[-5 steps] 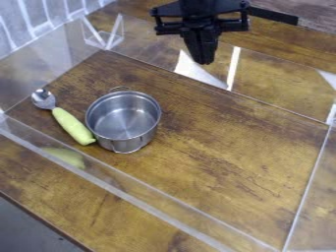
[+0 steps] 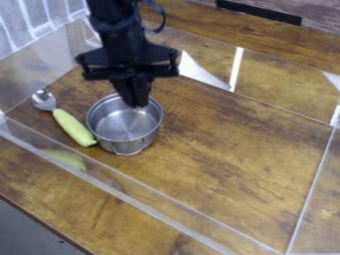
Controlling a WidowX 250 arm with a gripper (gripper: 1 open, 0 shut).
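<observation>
A small steel pot [image 2: 125, 129] stands on the wooden board. My dark gripper [image 2: 133, 88] hangs over its back rim, blurred, fingers pointing down; how wide it stands cannot be made out. A spoon with a pale green-yellow handle lies left of the pot, its metal bowl toward the back.
Clear plastic walls [image 2: 159, 196] border the board [image 2: 240, 159] at front, left and right. The board right of the pot is empty. A grey brick-patterned wall with white lines [image 2: 34, 20] is at back left.
My gripper has moved left, toward the front and down, from the back of the board to over the pot. The pot and the things beside it look unmoved.
</observation>
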